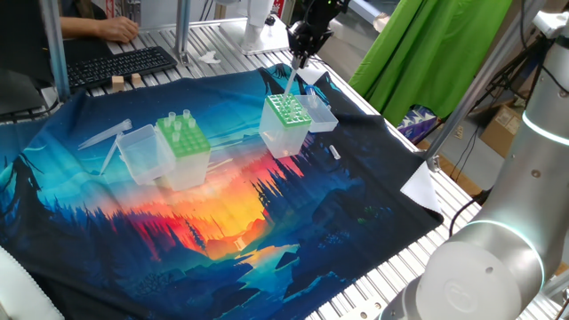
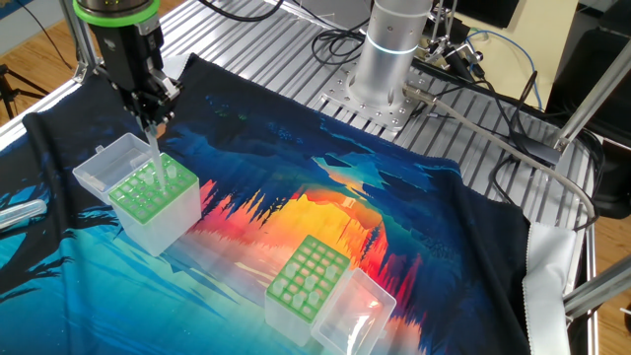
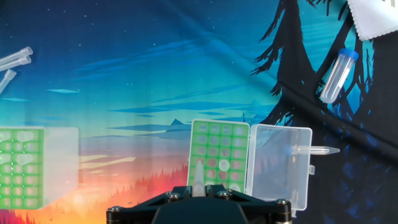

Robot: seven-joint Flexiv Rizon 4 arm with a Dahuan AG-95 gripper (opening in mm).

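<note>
My gripper [image 2: 150,120] is shut on a clear pipette tip [image 2: 155,156], which points down at a slight tilt. Its lower end meets the green top of a clear rack box [image 1: 286,133]; whether it sits inside a hole cannot be told. In the wrist view the same tip [image 3: 199,175] stands over the near left part of the green grid [image 3: 217,140], and the black gripper body covers the box's near edge. A second rack box [image 2: 294,320] with a green top holds several tips; its clear lid [image 1: 145,153] hangs open beside it.
Loose tips [image 1: 105,133] lie on the cloth beyond the second box. A blue-capped tube [image 3: 339,76] lies on the dark cloth, and another tip [image 3: 320,150] is by the first box's open lid [image 3: 280,165]. Bare cloth separates the two boxes.
</note>
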